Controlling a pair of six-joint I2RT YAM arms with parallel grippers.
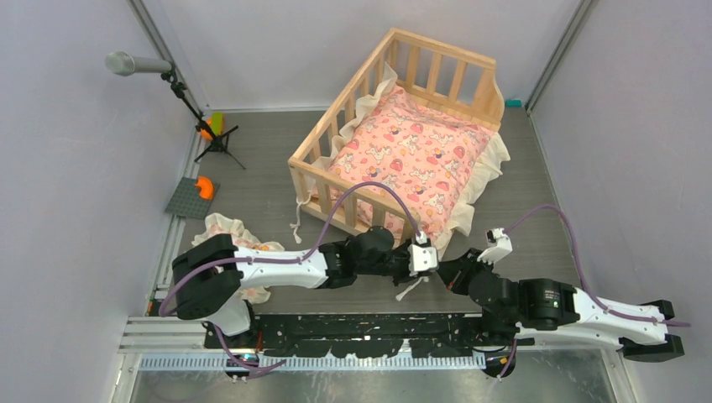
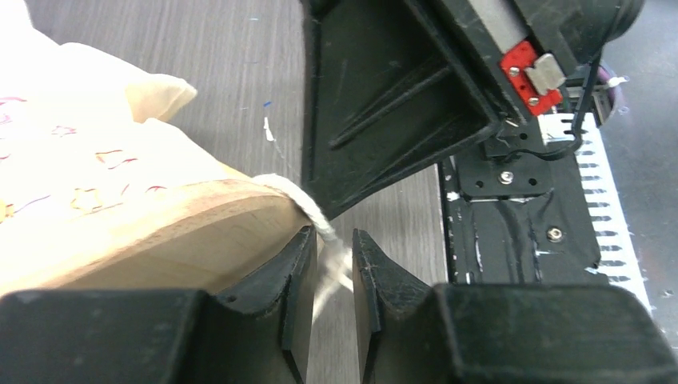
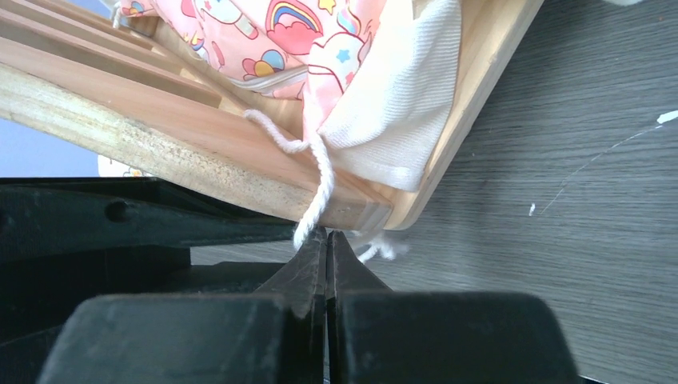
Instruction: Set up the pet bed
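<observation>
The wooden pet bed (image 1: 329, 133) holds a pink patterned cushion (image 1: 409, 151) with a frilled edge. A white cord hangs at the bed's near corner, also seen in the right wrist view as a twisted cord (image 3: 321, 184). My left gripper is at that corner, its fingertips apart, with the cord behind or between them; I cannot tell which. My right gripper is shut at the same corner, just below the cord, with nothing visible held between its fingers. Both grippers are close together in the top view.
Crumpled patterned fabric (image 1: 220, 228) lies at the left under the left arm. A microphone stand (image 1: 217, 143), a grey plate (image 1: 186, 201) and orange pieces stand along the left wall. Clear floor (image 1: 529, 218) shows right of the bed.
</observation>
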